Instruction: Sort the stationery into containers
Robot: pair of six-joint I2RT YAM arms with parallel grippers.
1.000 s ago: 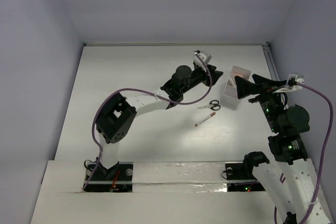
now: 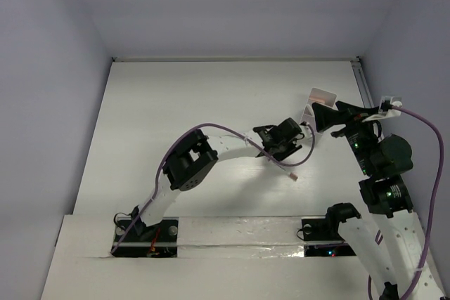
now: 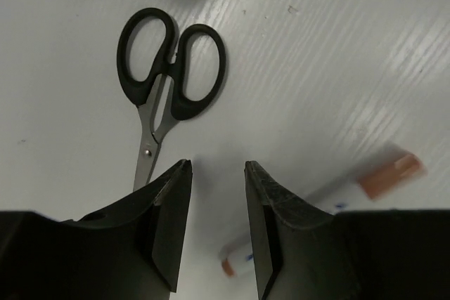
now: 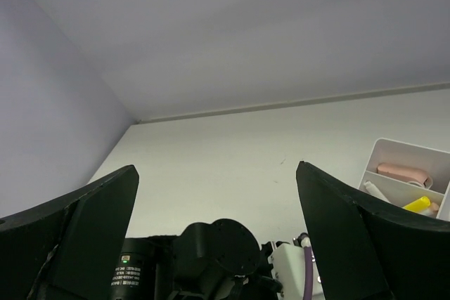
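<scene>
Black-handled scissors (image 3: pixel 184 114) lie flat in the left wrist view, sharply seen, ahead of my left gripper. Its fingers stand part open, with nothing gripped between the fingertips. A white pen with orange-brown ends (image 3: pixel 389 175) passes behind the right-hand finger, blurred, its other end showing in the gap. From above, the left gripper covers the scissors, and the pen's end (image 2: pixel 294 176) pokes out below it. The white divided container (image 2: pixel 323 95) stands to the right. My right gripper is open and empty, held beside the container.
Inside the container, a pink item (image 4: pixel 404 173), a yellow one (image 4: pixel 418 204) and a white one (image 4: pixel 375 191) show in the right wrist view. The left and back of the white table (image 2: pixel 176 96) are bare.
My left arm has swung down toward the front, over the scissors and pen. The pen has turned, one end now pointing to the lower right. The right arm has barely shifted.
</scene>
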